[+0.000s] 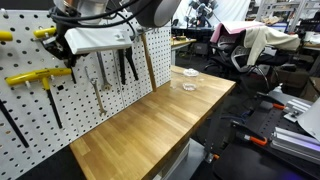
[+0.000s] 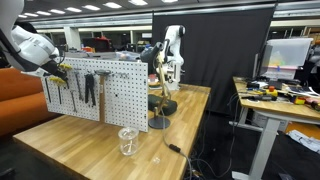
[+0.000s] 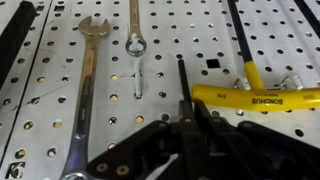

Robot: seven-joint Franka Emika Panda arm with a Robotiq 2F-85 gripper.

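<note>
My gripper is at the white pegboard, shut on a thin black rod (image 3: 183,78) that sticks out from between the fingertips. What the rod's hidden end joins cannot be seen. Right beside the fingertips lies one end of a yellow T-handle (image 3: 255,98) marked Bondhus, its shaft (image 3: 238,35) along the board. In the first exterior view, the gripper (image 1: 68,55) hangs above the right end of that yellow T-handle (image 1: 35,76). Another yellow handle (image 1: 45,32) shows higher up, partly covered by the gripper.
A combination wrench (image 3: 84,95) and a smaller one (image 3: 135,40) hang close by. Farther along the pegboard (image 2: 125,85) hangs a hammer (image 1: 150,62). A clear container (image 2: 128,141) stands on the wooden table (image 2: 75,138), whose front part is mostly bare.
</note>
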